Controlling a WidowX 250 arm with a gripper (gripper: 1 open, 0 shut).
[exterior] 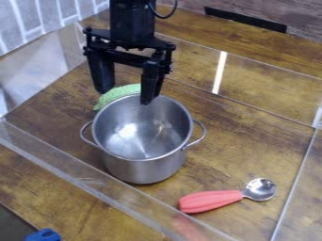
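My black gripper (126,87) hangs open over the back of a steel pot (142,155), its fingers spread with nothing visible between them. The pot has two side handles and looks empty inside. A green object (115,96) lies behind the pot, partly hidden by it and by the gripper. A spoon with a pink handle (212,200) and a steel bowl end lies at the front right.
The wooden tabletop (258,113) is bordered by clear low walls. The right and back right are mostly free. A blue object (41,234) sits at the lower left corner, outside the clear wall.
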